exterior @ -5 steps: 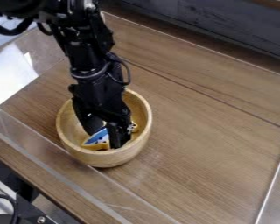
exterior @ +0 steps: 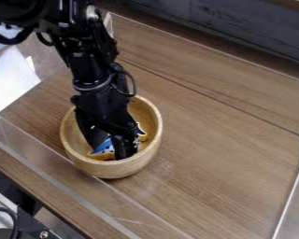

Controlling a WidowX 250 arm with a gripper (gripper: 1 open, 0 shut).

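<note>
A round wooden bowl [exterior: 149,157] sits on the table at the left of the middle. My black gripper [exterior: 112,140] reaches down into it from above, open, with its fingers low inside the bowl around a small blue and yellow object [exterior: 101,147]. Much of that object is hidden by the gripper, so I cannot tell whether the fingers touch it.
The wooden table [exterior: 220,131] is clear to the right and behind the bowl. A clear strip or edge runs along the front left. White sheets [exterior: 8,79] lie at the far left, and a dark wall [exterior: 227,33] stands at the back.
The gripper has sunk slightly deeper into the bowl, covering more of the blue and yellow object. The bowl has stayed in place.
</note>
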